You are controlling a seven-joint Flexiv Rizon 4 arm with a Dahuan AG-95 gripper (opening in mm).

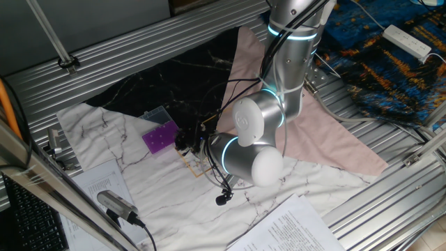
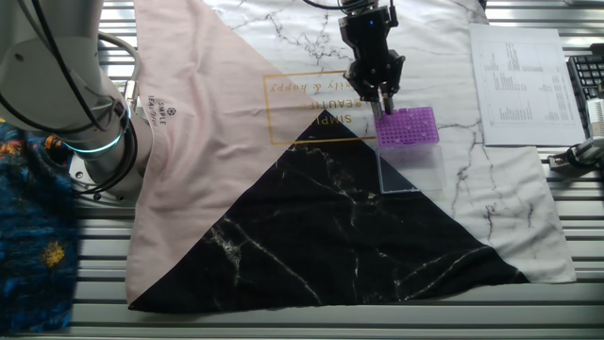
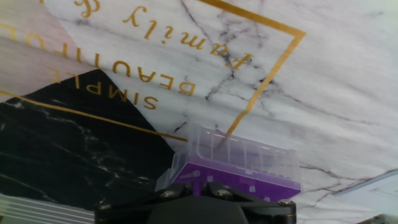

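A purple rack box with a grid of holes sits on the cloth, its clear lid spread out beside it over the black and white pattern. My gripper is low at the box's left edge in exterior view 2. In the wrist view, the black fingers are in front of the purple face of the box, and clear ribbed plastic shows beyond. Purple shows in the narrow gap at the gripper. Whether the fingertips grip the box or only stand before it is unclear.
A marbled cloth covers the table, broadly bare around the box. Printed sheets lie to the right in exterior view 2, near a keyboard. A camera on a stand rises at the front left in exterior view 1.
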